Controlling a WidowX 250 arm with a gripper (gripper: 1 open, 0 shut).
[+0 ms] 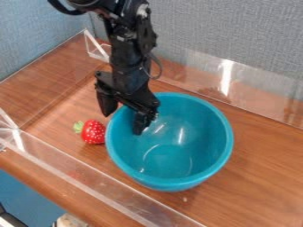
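The black gripper (126, 111) hangs from the arm over the left rear rim of a turquoise bowl (178, 155), one side outside the bowl on the left and the other reaching down inside it. Its fingers are apart, with nothing seen held between them. A red strawberry with green leaves (94, 133) lies on the wooden surface just left of the bowl.
Clear plastic walls edge the wooden table (236, 199) at the back, the left and the front left. Grey panels stand behind. Free wood lies right of the bowl and at the far left.
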